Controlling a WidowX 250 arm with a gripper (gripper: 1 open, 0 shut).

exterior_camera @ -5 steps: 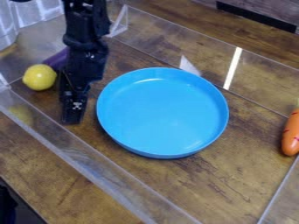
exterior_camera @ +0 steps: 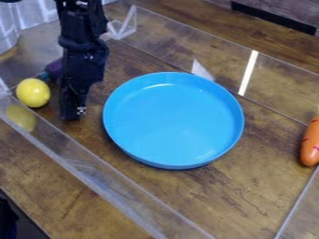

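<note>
My black gripper (exterior_camera: 73,107) reaches down to the wooden floor at the left, between a yellow lemon-like object (exterior_camera: 33,93) and a blue plate (exterior_camera: 173,119). It appears shut, with nothing visible between its fingers, though the tips are dark and hard to make out. A dark purple object (exterior_camera: 54,71) lies behind the gripper, partly hidden by it.
An orange carrot-like object (exterior_camera: 311,142) lies at the far right. Clear plastic walls run along the front left, back and right. Bare wood surrounds the plate at the front and right.
The arm has shifted slightly left over the last second. The yellow object has moved left and slightly toward the front. The plate is unmoved.
</note>
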